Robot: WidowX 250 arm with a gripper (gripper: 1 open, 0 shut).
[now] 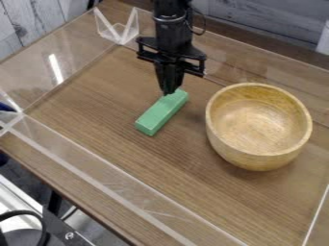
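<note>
My gripper (171,83) hangs from the black arm at the top centre, shut, with nothing visible between its fingers, just above the far end of a green rectangular block (162,112). The block lies flat on the wooden table (103,154), angled toward the lower left. A wide tan bowl (257,123) sits to the right of the block.
A clear plastic object (118,24) stands at the back left. Black cables (26,219) lie at the lower left corner. The left and front parts of the table are clear.
</note>
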